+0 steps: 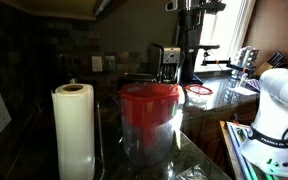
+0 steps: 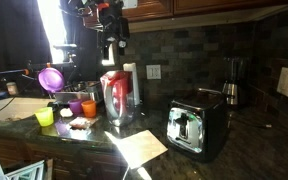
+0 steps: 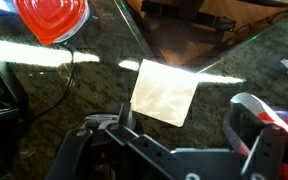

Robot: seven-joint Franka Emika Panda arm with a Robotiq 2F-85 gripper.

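My gripper hangs high above the counter, its dark fingers spread wide at the bottom of the wrist view, with no object visible between them. A white square sheet (image 3: 164,93) lies flat on the dark counter below. In the second exterior view the same sheet (image 2: 136,148) sits in front of the toaster. A red-topped clear container (image 1: 150,112) stands in the middle of the first exterior view. The second exterior view has a red pitcher-like container (image 2: 116,88) below the gripper (image 2: 114,48).
A paper towel roll (image 1: 74,132) stands upright near the first exterior camera. The silver toaster (image 2: 191,125) occupies the counter's right side. Purple, orange and yellow-green cups, including a yellow-green cup (image 2: 45,117), cluster at the left. Bare counter surrounds the sheet.
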